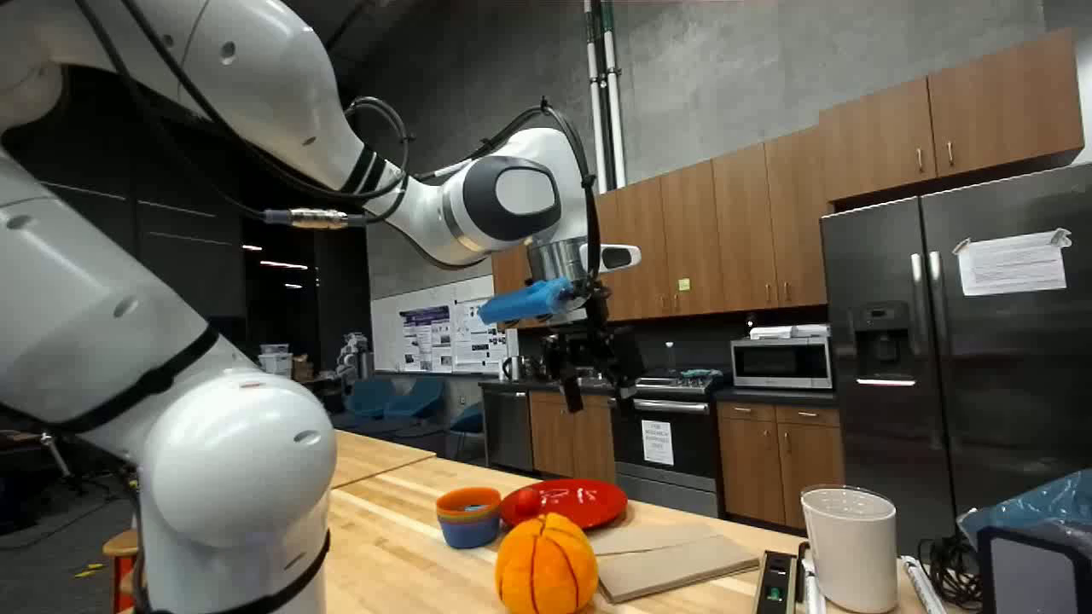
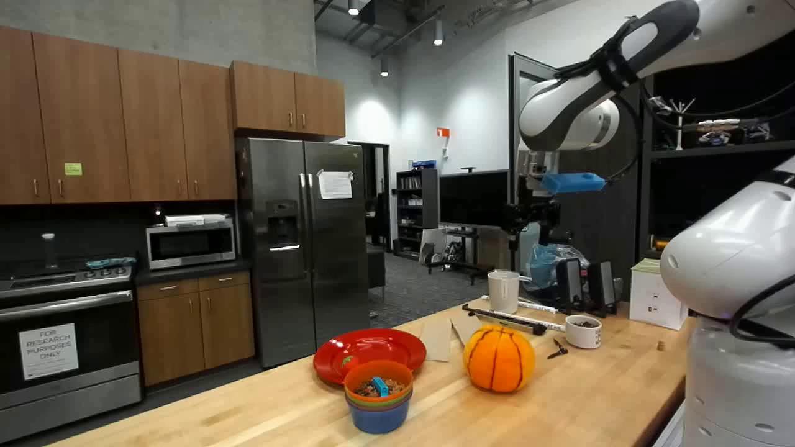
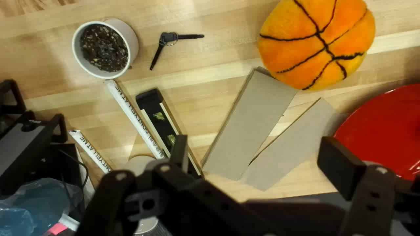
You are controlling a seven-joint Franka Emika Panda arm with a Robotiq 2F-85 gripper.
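Note:
High over the wooden table, my gripper stands open, its dark fingers wide apart with only air between them. Below it in the wrist view lie two flat grey-brown cardboard pieces (image 3: pixel 252 122). An orange plush ball (image 2: pixel 499 359) with dark lines rests on the table beside them. Next to the ball is a red plate (image 1: pixel 578 501), with a small red round thing (image 1: pixel 527 502) at its near side. Stacked coloured bowls (image 2: pixel 378 413) stand by the plate; the top orange one holds small brown bits and a blue piece (image 2: pixel 381 387).
A white mug (image 2: pixel 504 291), a small cup of dark bits (image 3: pixel 104 48), a black tool (image 3: pixel 164 43), white printed sticks (image 3: pixel 136 118) and a black level-like bar (image 3: pixel 167 122) crowd one end. Dark stands (image 2: pixel 585 283) and a blue bag (image 2: pixel 548 261) lie beyond. The table's other end is clear.

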